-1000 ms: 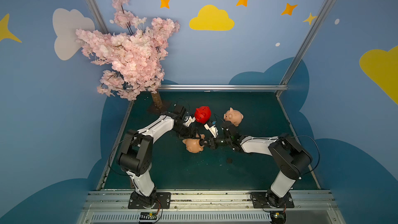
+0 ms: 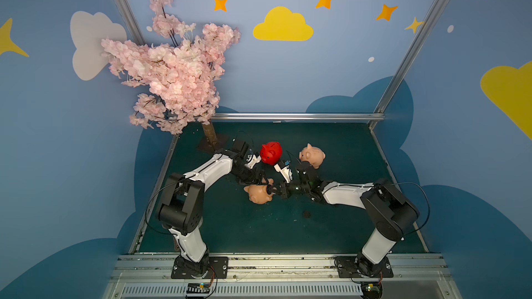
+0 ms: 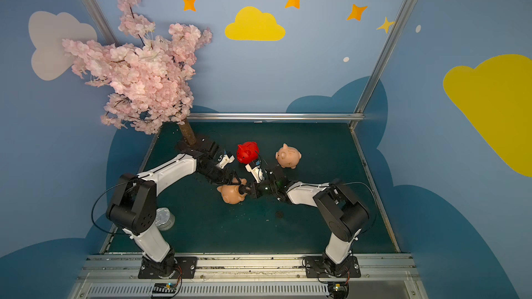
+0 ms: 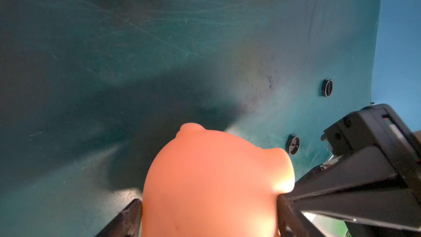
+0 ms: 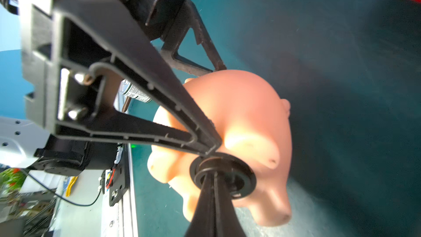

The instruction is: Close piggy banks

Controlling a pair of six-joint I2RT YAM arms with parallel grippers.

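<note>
An orange-pink piggy bank (image 2: 258, 194) is lying tipped, its feet and belly turned toward my right arm. My left gripper stands wide open around this pig (image 4: 210, 180), one finger on each side. In the right wrist view, a black round stopper or ring (image 5: 247, 182) shows in the pig's belly. My right gripper is shut, its tips at that black piece; how far they reach in is unclear. Two loose black stoppers, a nearer one (image 4: 293, 144) and a farther one (image 4: 327, 87), rest on the floor.
A red piggy bank (image 2: 271, 152) and a second pink one (image 2: 312, 156) stand behind the arms. A blossom tree (image 2: 177, 77) fills the back left. Beside the left arm sits a clear round tub (image 3: 164, 218). The front floor is mostly free.
The right arm has shifted very slightly, its elbow a little to the right. The left arm and the pigs look the same.
</note>
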